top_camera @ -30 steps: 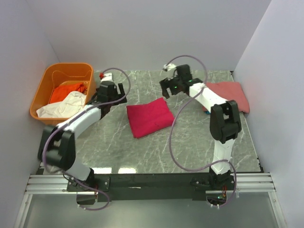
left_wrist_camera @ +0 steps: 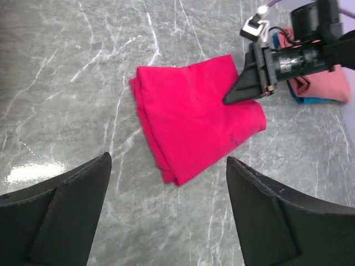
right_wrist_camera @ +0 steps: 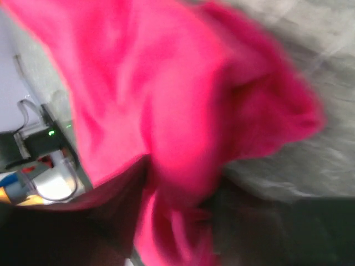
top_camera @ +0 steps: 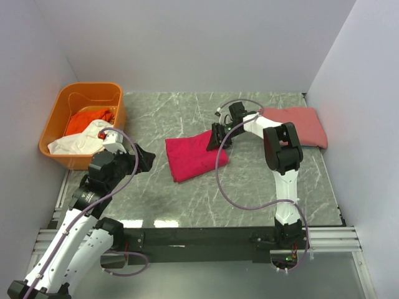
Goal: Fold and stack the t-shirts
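Note:
A red t-shirt [top_camera: 190, 161], folded to a compact shape, lies mid-table; the left wrist view shows it too [left_wrist_camera: 186, 119]. Over its right side is my right gripper [top_camera: 216, 141], fingers down at the cloth. In the blurred right wrist view, red fabric [right_wrist_camera: 177, 100] runs bunched between the dark fingers; whether they grip it is unclear. My left gripper [top_camera: 146, 160] hovers left of the shirt, its fingers [left_wrist_camera: 75, 199] wide apart with nothing between. At the far right lies a stack of folded shirts, pinkish red on top [top_camera: 302, 124], with blue beneath [left_wrist_camera: 313, 100].
An orange basket [top_camera: 93, 90] at the back left holds an orange cloth [top_camera: 87, 119] and a white cloth [top_camera: 78, 142]. Bare table [top_camera: 168, 112] lies behind and in front of the red shirt. Walls close off the back and sides.
My right gripper has come down and toward the front onto the shirt's right side. The left arm has swung toward the front, its gripper shifting well forward and up. The shirt has barely moved.

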